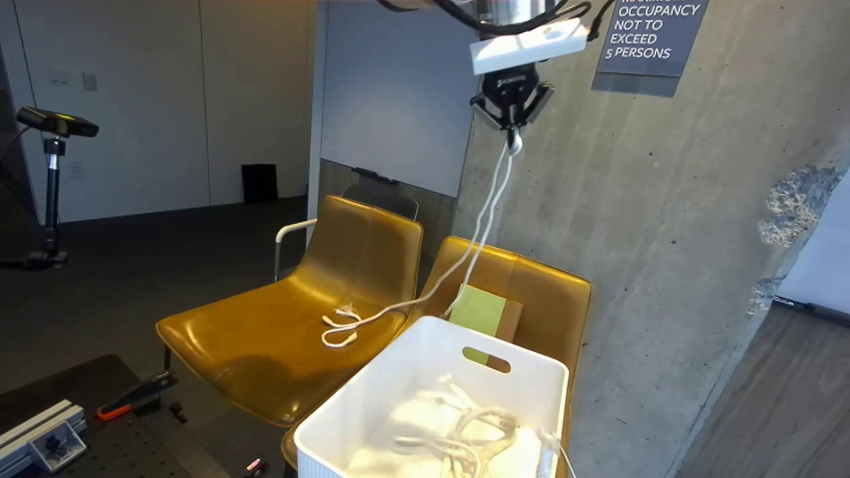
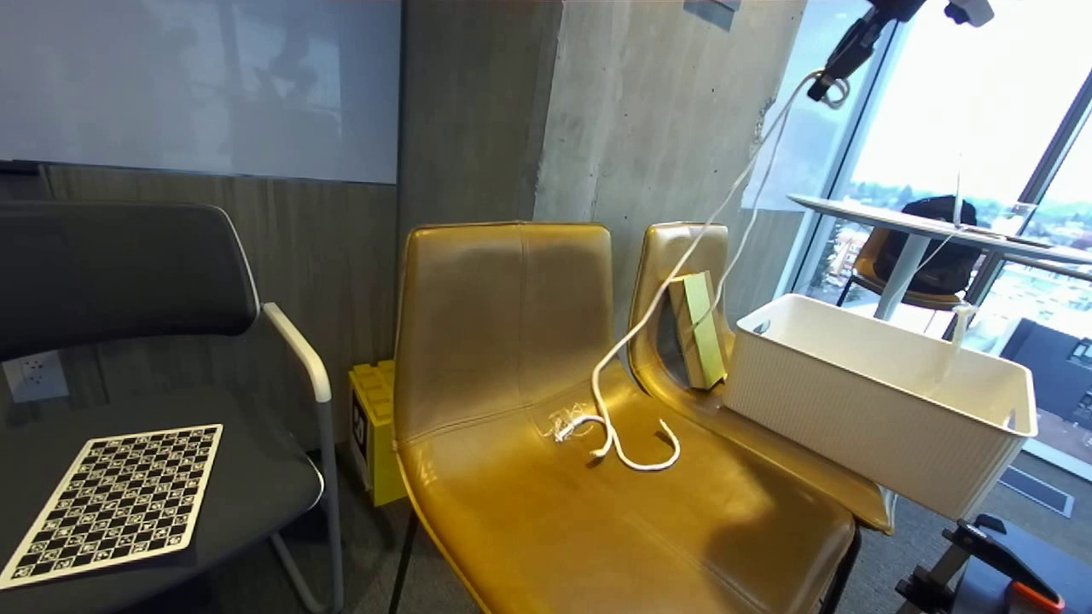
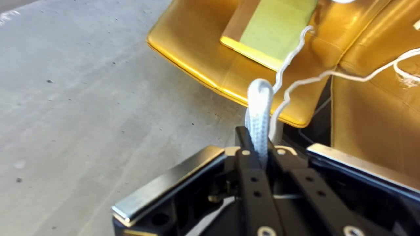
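A white rope point(image 1: 483, 231) hangs in two strands from my gripper point(image 1: 512, 137), which is shut on a folded loop of it. In the wrist view the loop of rope point(image 3: 260, 104) stands up between the two black fingers of the gripper. One strand trails down to the left chair's seat, where a curled length of rope point(image 2: 640, 466) and a frayed end lie. The other strand drops toward the right chair's back, near a green and brown block. My gripper is high above the right chair, in front of the concrete wall.
A white bin point(image 1: 414, 338) with more rope point(image 1: 478, 434) inside stands on the right tan chair point(image 1: 550, 291). The green and brown block point(image 2: 699, 327) leans on that chair's backrest behind the bin. The left tan chair point(image 1: 255, 334) is mostly bare.
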